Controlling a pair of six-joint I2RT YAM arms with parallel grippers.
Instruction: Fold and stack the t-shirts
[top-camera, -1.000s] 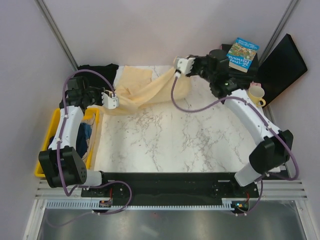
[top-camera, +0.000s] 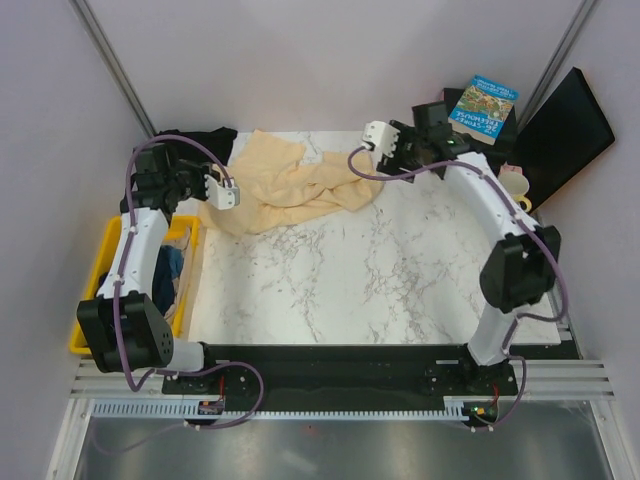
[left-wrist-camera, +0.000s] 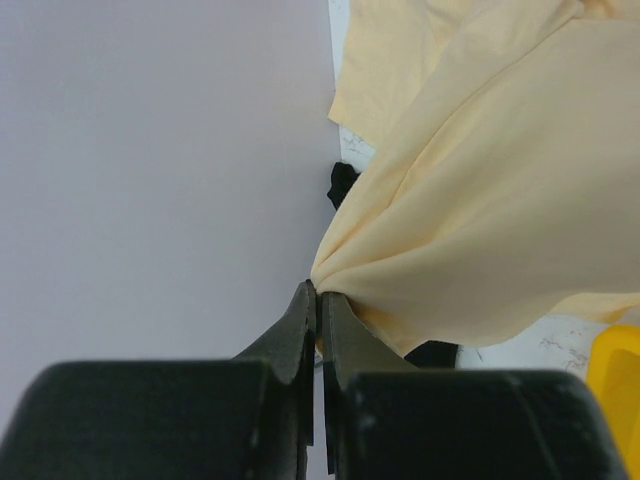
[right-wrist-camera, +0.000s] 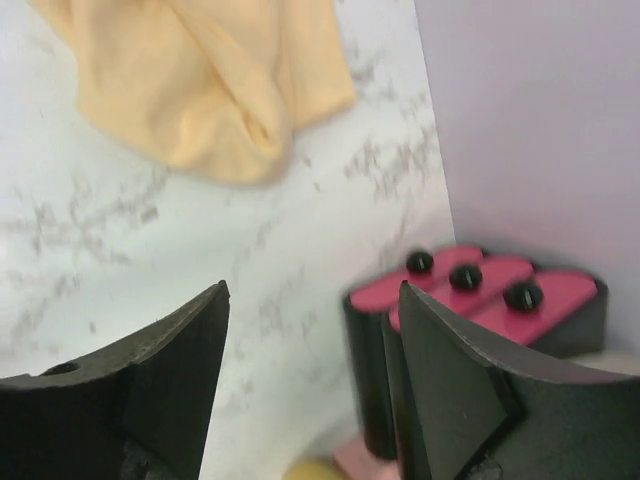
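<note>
A cream T-shirt (top-camera: 280, 190) lies loosely bunched across the back of the marble table. At its left end my left gripper is shut on a gathered fold of the cloth. My right gripper is above the table to the right of the shirt, open, with only table and the dark object beyond showing between its blurred fingers.
A yellow bin (top-camera: 92, 270) with dark clothes is at left, a black cloth (top-camera: 192, 140) behind it. At back right stand a dark box with a book (top-camera: 482, 105), a yellow mug (top-camera: 515, 185) and a black panel (top-camera: 565, 130). The front table is clear.
The right arm let go of the shirt and went down and a little to the right. The cloth's right part, raised a second ago, lies down. The left arm barely moved.
</note>
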